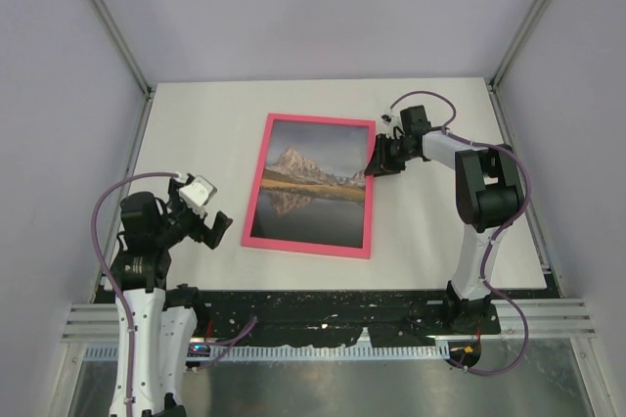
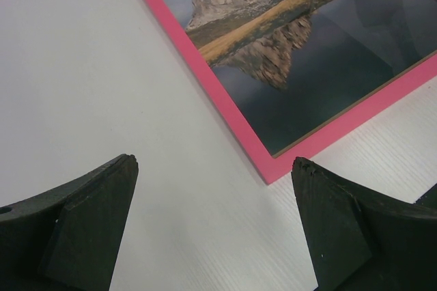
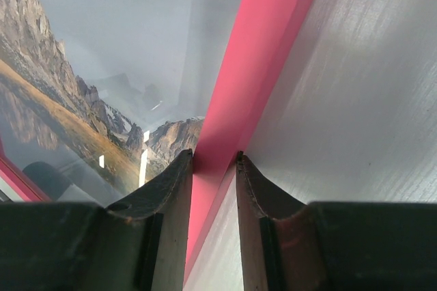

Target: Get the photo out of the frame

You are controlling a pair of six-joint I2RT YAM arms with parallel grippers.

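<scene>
A pink picture frame holding a mountain-lake photo lies flat on the white table. My right gripper is at the frame's right side; in the right wrist view its fingertips straddle the pink border, nearly closed on it, though a firm hold cannot be told. My left gripper stands open left of the frame, above the table, with nothing between its fingers; the left wrist view shows a frame corner beyond its fingers.
Bare table surrounds the frame on all sides. Grey walls close in the sides and back; a dark edge with rails runs along the front.
</scene>
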